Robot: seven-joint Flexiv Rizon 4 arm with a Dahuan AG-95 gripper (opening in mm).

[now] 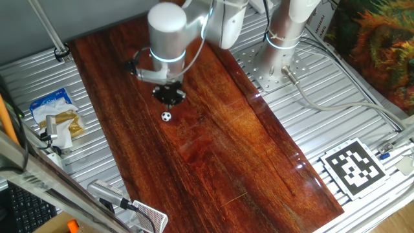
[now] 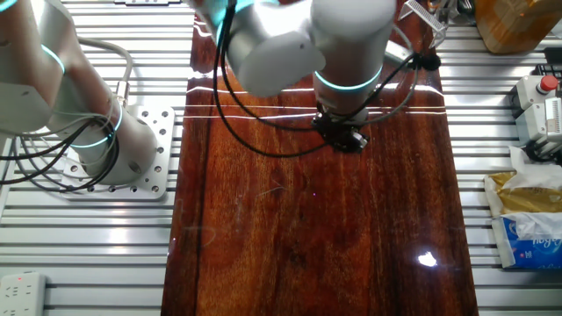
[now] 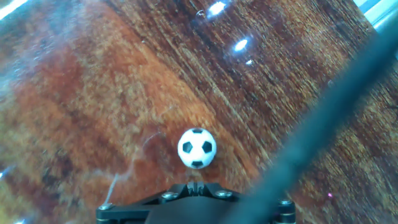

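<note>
A small black-and-white soccer ball [image 1: 166,116] rests on the brown wooden board, just in front of my gripper [image 1: 170,105]. In the wrist view the ball [image 3: 197,149] lies a little beyond the black fingertips of the gripper, with a narrow strip of wood showing between. Those fingertips meet in the middle, so the gripper is shut with nothing seen between them. From the opposite side, the gripper [image 2: 344,140] hangs low over the board, and the ball cannot be seen there.
Bare, glossy wood [image 1: 220,162] stretches across most of the board. Beyond its edges lie a marker board [image 1: 354,167] on the right and a blue-and-white tissue pack [image 1: 57,114] on the left. A dark cable [image 3: 317,130] crosses the wrist view.
</note>
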